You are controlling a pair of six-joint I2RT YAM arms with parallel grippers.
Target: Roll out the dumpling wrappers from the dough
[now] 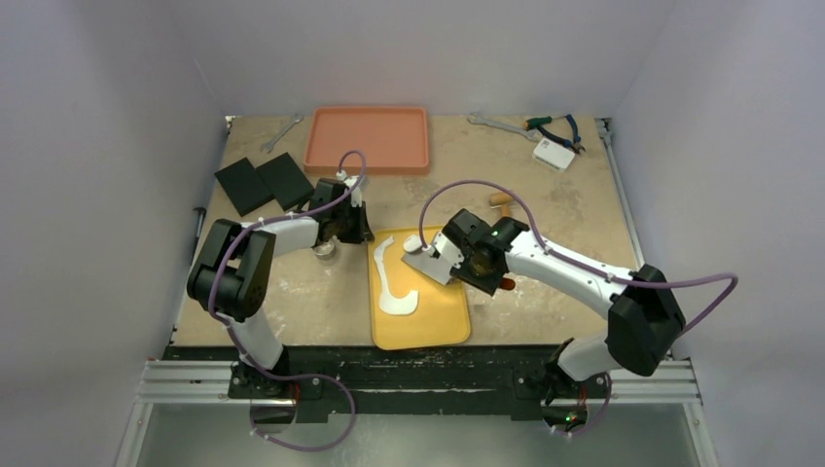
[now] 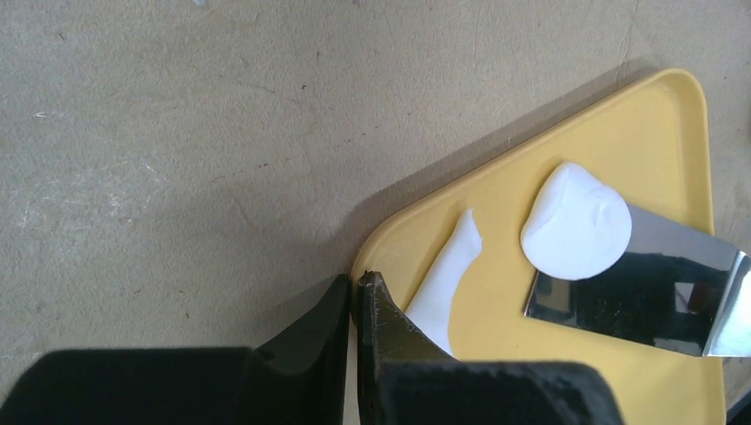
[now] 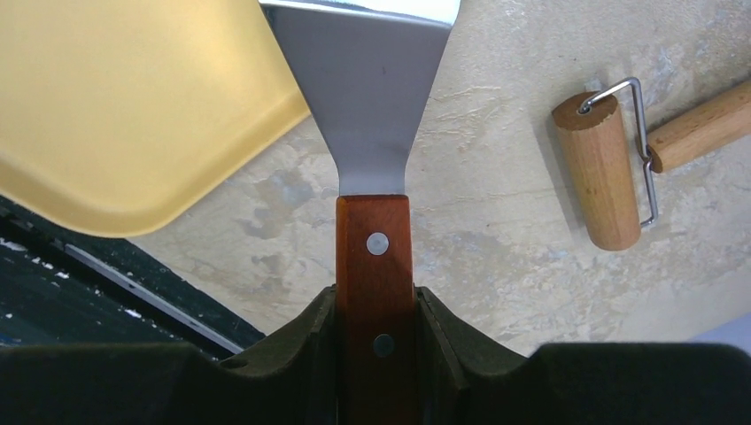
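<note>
In the yellow tray lie a long curved white dough piece and a rounded white dough lump, which sits on the steel blade of a scraper. My right gripper holds the scraper's wooden handle, at the tray's right side. My left gripper is shut on the tray's rim near a back corner, with the rim pinched between its fingers. A wooden roller lies on the table right of the tray.
A pink tray stands at the back. Dark plates, a small round metal item, wrenches, pliers and a white box surround the work area.
</note>
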